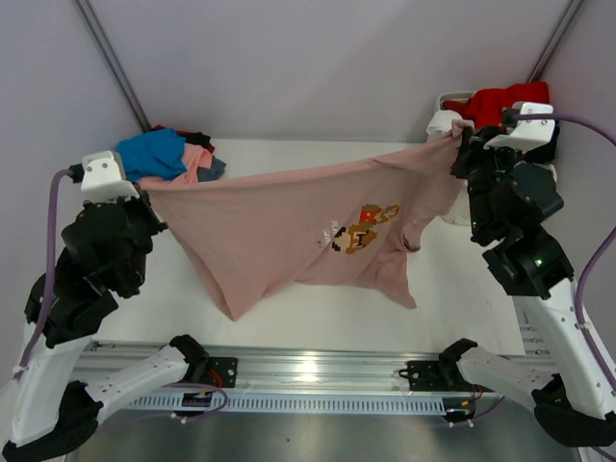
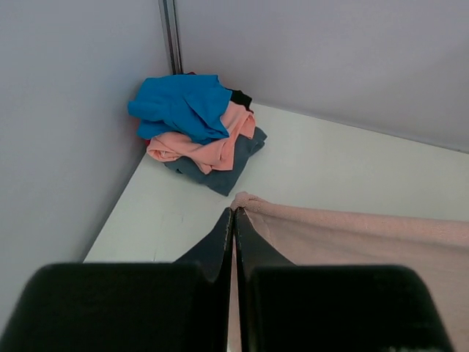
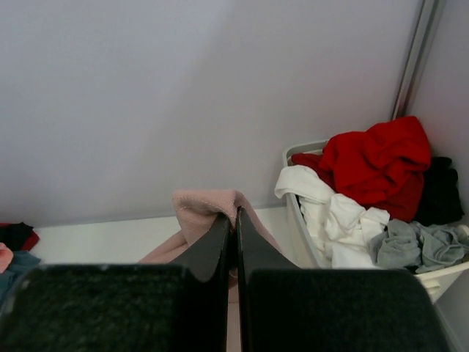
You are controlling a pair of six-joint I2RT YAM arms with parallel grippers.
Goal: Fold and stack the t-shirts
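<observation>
A pink t-shirt [image 1: 279, 226] with a pixel-style print hangs stretched between my two grippers, its lower part drooping over the table. My left gripper is shut on one edge of the shirt, which shows right at its fingertips. On the other side my right gripper is shut on a bunched bit of the pink cloth [image 3: 201, 209], with a short flap standing up beyond the fingers. In the top view the right-hand end sits higher than the left one. The shirt's neck and sleeves are hard to make out.
At the back left lies a stack of folded shirts [image 2: 187, 121], blue over pink and grey. A white basket [image 3: 297, 227] of red, white, grey and black clothes stands at the back right. White table [image 1: 318, 152] shows bare along the back wall.
</observation>
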